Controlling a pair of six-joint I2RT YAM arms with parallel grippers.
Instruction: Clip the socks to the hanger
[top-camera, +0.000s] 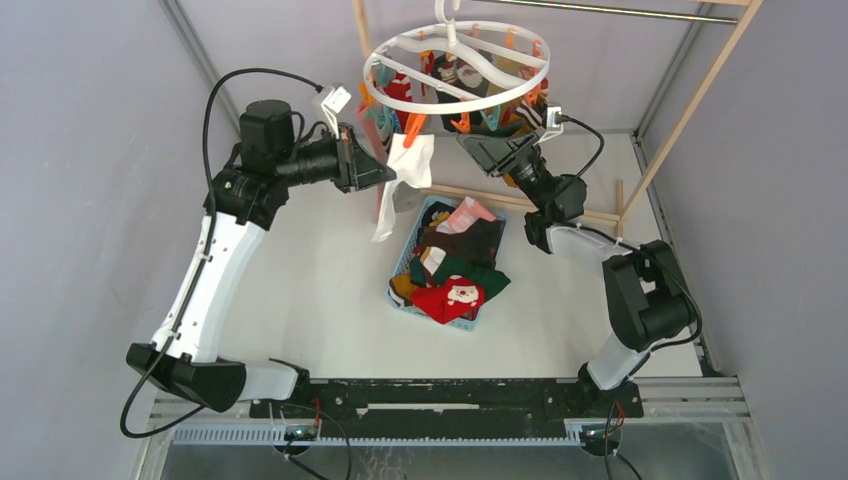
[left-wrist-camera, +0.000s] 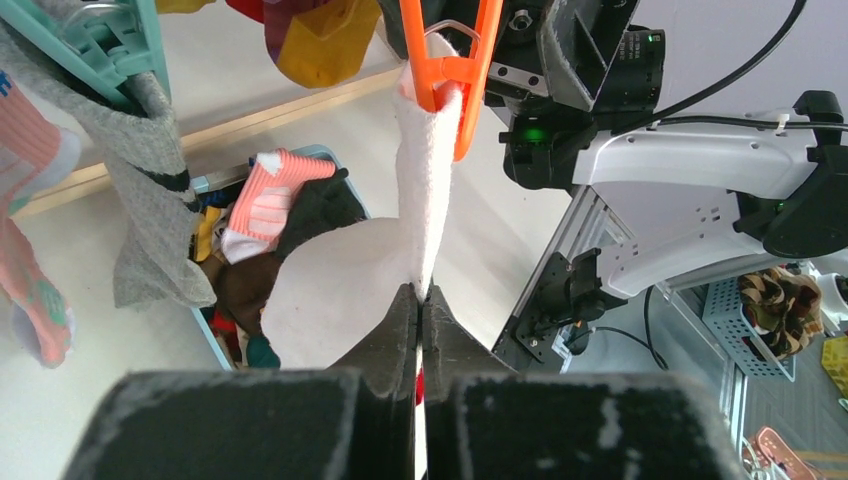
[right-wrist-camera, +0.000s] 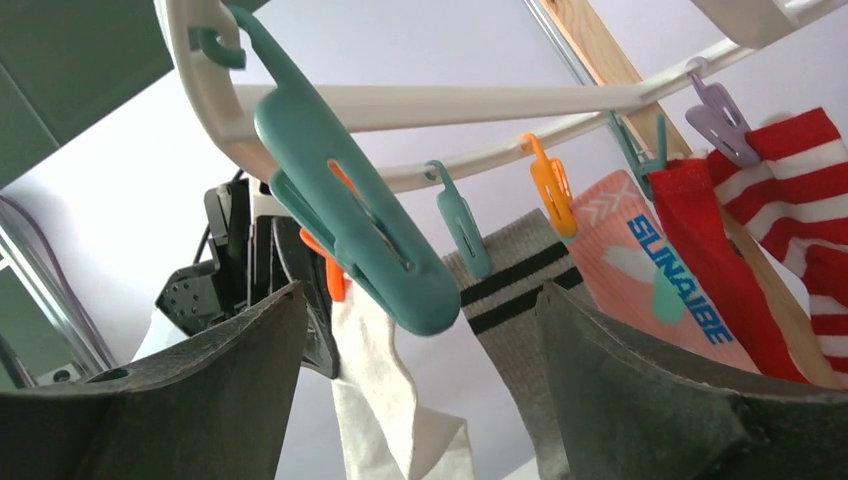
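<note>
A white sock (left-wrist-camera: 425, 190) hangs from an orange clip (left-wrist-camera: 468, 75), its cuff between the clip's jaws. Lower down, the tips of my left gripper are shut on the sock's edge. In the top view my left gripper (top-camera: 386, 176) is beside the sock at the ring's front left. My right gripper is open under the ring. A large teal clip (right-wrist-camera: 355, 220) shows in the gap between its fingers, with no sock in it; whether the fingers touch it I cannot tell. The white round ring (top-camera: 455, 108) spans the top.
Several clipped socks hang around the ring, among them a grey striped sock (right-wrist-camera: 525, 320) and a pink sock (right-wrist-camera: 650, 265). Below on the table stands a blue basket (top-camera: 398, 270) of loose socks. Wooden rack bars (top-camera: 690, 115) rise at the right; the table's left side is clear.
</note>
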